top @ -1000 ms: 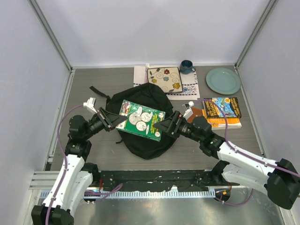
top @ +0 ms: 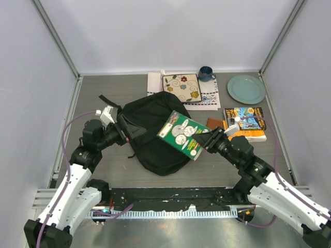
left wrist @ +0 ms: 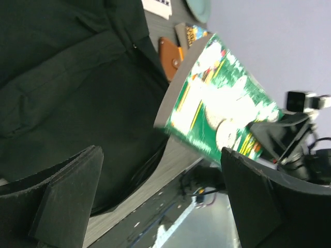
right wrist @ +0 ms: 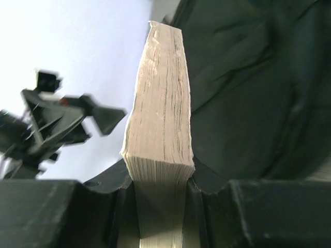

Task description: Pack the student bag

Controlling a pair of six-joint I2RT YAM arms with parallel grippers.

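A thick green book [top: 182,135] hangs tilted above the right side of the black bag [top: 147,116], gripped at its right end by my right gripper [top: 202,139]. In the right wrist view the book's page edges [right wrist: 161,98] rise from between the fingers, which press on both covers. My left gripper [top: 133,135] is over the bag's left side, fingers apart, with nothing between them. From the left wrist view the book [left wrist: 214,101] is beyond the left fingertips, clear of them. The bag lies flat on the table; its opening cannot be made out.
Two books [top: 245,124] are stacked at the right, near a brown leather item [top: 214,123]. Behind the bag are a floral-patterned case [top: 182,88] on a cloth [top: 209,101], a dark mug [top: 206,73] and a teal plate [top: 246,89].
The green book was between both grippers; now only the right one has it. The book has moved right and turned, its right end toward the front. The left fingers are now apart.
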